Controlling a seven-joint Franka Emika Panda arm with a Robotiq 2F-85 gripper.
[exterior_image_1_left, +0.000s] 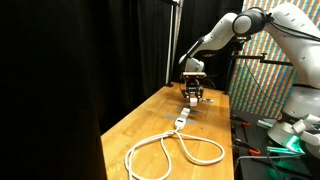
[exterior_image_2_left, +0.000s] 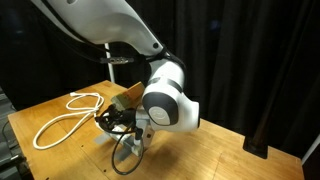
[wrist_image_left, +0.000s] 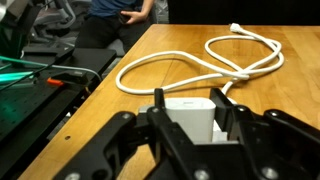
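A white block, like a plug or adapter, sits between the black fingers of my gripper, which is shut on it. In exterior view 1 the gripper is low over the far part of the table, with the block just beneath it. Right by it on the near side lies a white power strip, largely hidden behind the block in the wrist view. From the strip a white cable loops across the wood. Whether the block touches the strip or table cannot be told.
The wooden table has free room left of the strip. Beyond its edge, a seated person appears in the wrist view. Dark equipment stands along the right side.
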